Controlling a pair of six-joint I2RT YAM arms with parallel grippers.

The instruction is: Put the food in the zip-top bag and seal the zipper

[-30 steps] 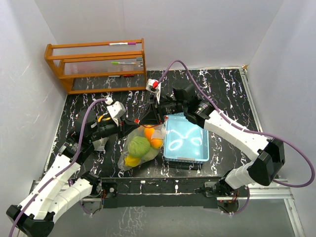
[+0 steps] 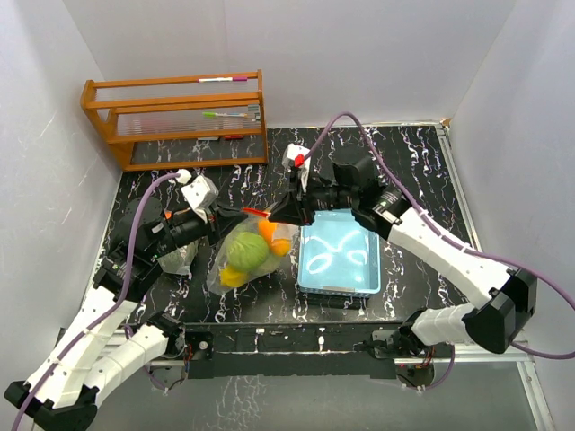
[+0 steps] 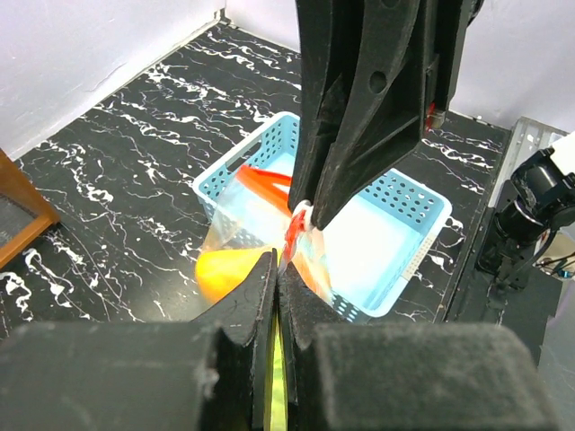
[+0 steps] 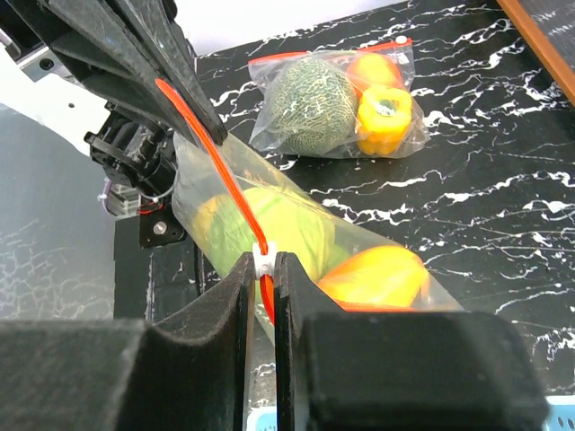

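Note:
A clear zip bag (image 2: 218, 277) with a red zipper strip (image 4: 218, 162) holds a green melon (image 2: 247, 251), an orange item (image 2: 268, 230) and a yellow item (image 2: 234, 277). At the strip's left end, my left gripper (image 2: 243, 212) is shut on the bag's corner. My right gripper (image 2: 272, 216) is shut on the small white slider (image 4: 264, 259), a short way along the strip. In the left wrist view the slider (image 3: 306, 212) shows under the right gripper's fingertips. Beyond it, the red strip bends toward the blue basket.
An empty light blue basket (image 2: 340, 289) stands right of the bag. A second zip bag with food (image 4: 314, 103) lies on the black marbled table behind the left arm. The wooden rack (image 2: 198, 167) is at the back left.
The grippers have drawn apart: the right one went rightward along the strip, while the left one moved slightly left and back. A longer red stretch shows between them. The bag shifted slightly left.

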